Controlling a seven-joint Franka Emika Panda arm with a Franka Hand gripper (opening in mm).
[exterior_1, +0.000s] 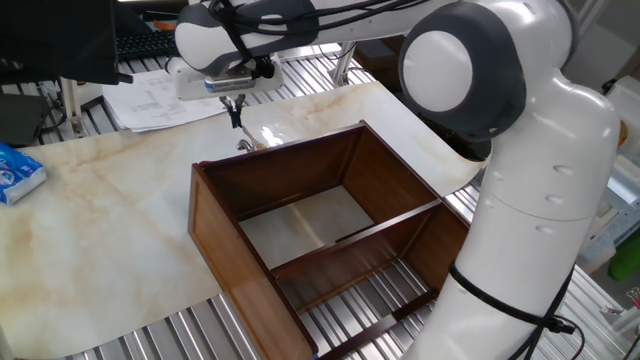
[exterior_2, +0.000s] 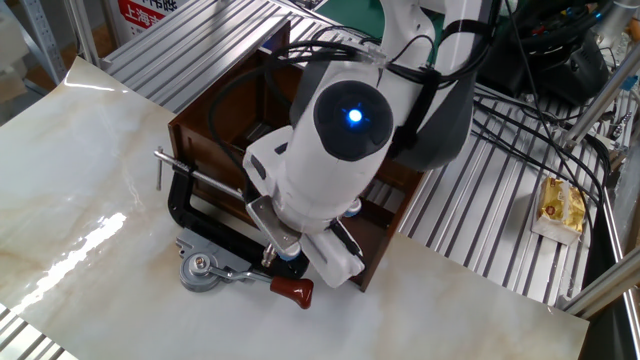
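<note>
My gripper (exterior_1: 235, 118) points down behind the far side of a brown wooden box frame (exterior_1: 232, 262), close above the table. Its dark fingers look close together, but they are too small to tell open from shut. In the second view the white hand covers its fingertips. Under and beside the hand there, a metal crank-like tool (exterior_2: 200, 268) with a red-brown handle (exterior_2: 292, 291) lies on the table. A black C-shaped clamp (exterior_2: 186, 206) with a steel screw bar lies against the box frame. Whether the gripper touches either tool is hidden.
The wooden frame has open compartments and raised walls. Papers (exterior_1: 160, 100) and a keyboard (exterior_1: 150, 44) are at the back left, a blue packet (exterior_1: 18, 175) at the left edge. A yellow-and-white block (exterior_2: 558, 212) sits at the right. The marble-patterned sheet (exterior_1: 110, 230) is mostly clear.
</note>
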